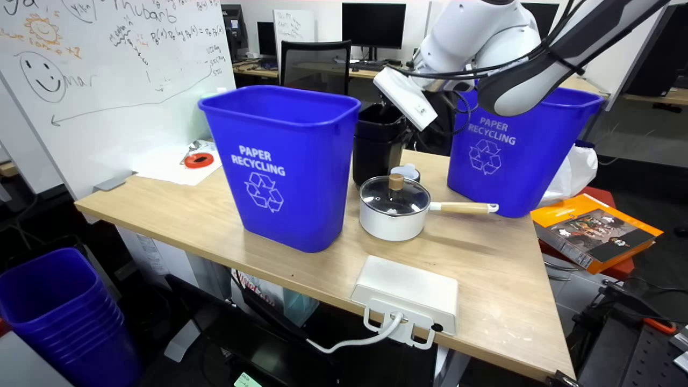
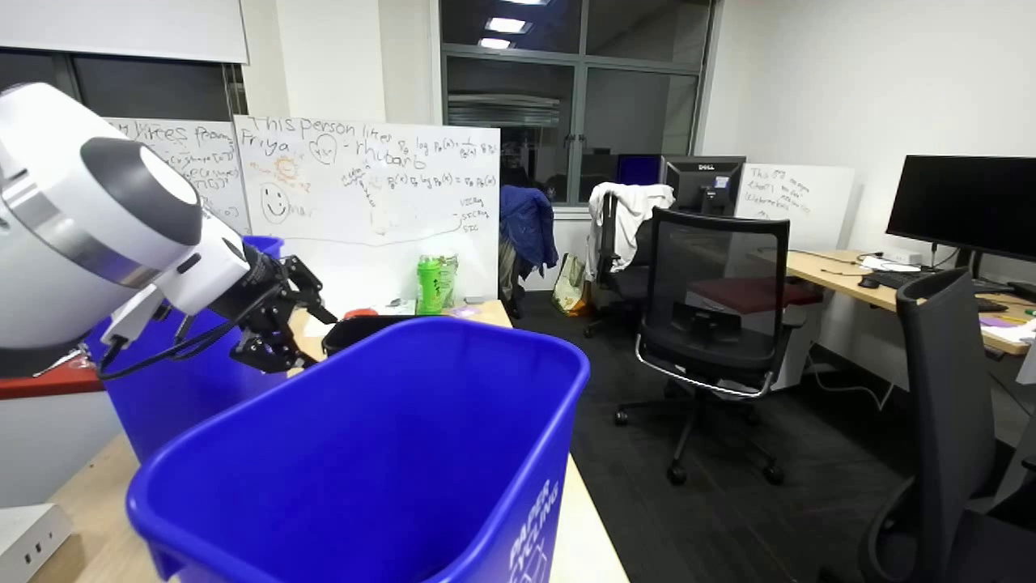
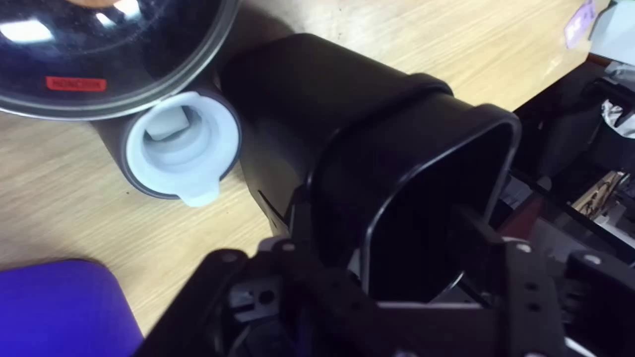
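Observation:
A tall black bin (image 1: 377,151) stands on the table behind the white saucepan, its dark mouth facing up in the wrist view. My gripper is at the bin's rim with its fingers apart. One black finger (image 3: 301,229) shows beside the outer wall, and the other finger (image 3: 476,229) appears over the mouth. Whether either touches the bin is hard to tell in the dark. In the second exterior view the gripper (image 2: 306,325) hangs beyond the near blue bin, close to the black bin's rim (image 2: 340,335).
A lidded white saucepan (image 1: 392,220) and a small cup with a pale lid (image 3: 205,151) stand close to the black bin. Blue recycling bins flank them, one on the left (image 1: 290,180) and one on the right (image 1: 509,151). A white box (image 1: 409,287) lies at the table's front edge.

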